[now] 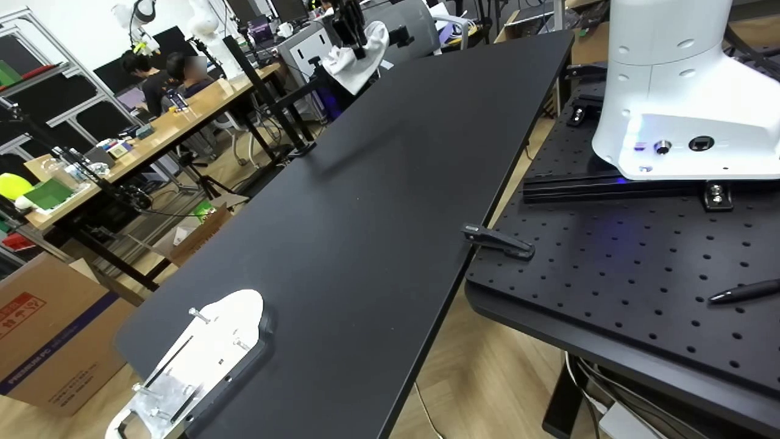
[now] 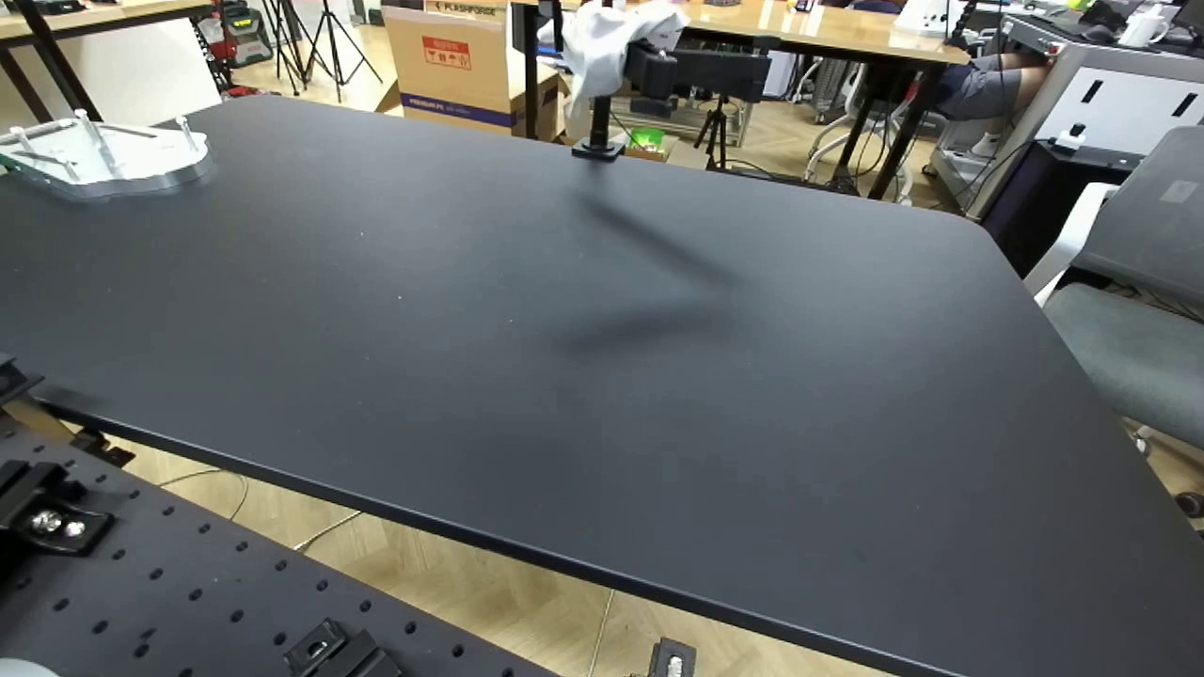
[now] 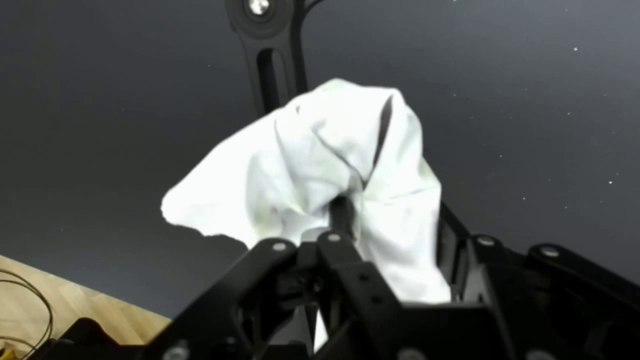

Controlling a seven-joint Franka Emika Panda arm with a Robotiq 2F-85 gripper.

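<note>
A white cloth (image 3: pixel 312 144) lies bunched and creased at the tips of my gripper in the wrist view. The fingers stand part open, one finger on each side of a fold, with the left fingertip partly hidden by it. Whether the pads touch the cloth cannot be told. In exterior view 1 the cloth (image 1: pixel 358 62) hangs below the dark gripper (image 1: pixel 358 51), by the black stand arm (image 1: pixel 400 36). Exterior view 2 shows the cloth (image 2: pixel 598 51) by the stand, its lower end hanging down; part of the gripper is in frame there, at the top edge.
The stand's base (image 2: pixel 598 150) is fixed at the far edge of the black table (image 2: pixel 508 316). A white plate with upright pegs (image 1: pixel 219 329) occupies one table end. The table's middle is clear. A clamp (image 1: pixel 499 241) bridges the near edge.
</note>
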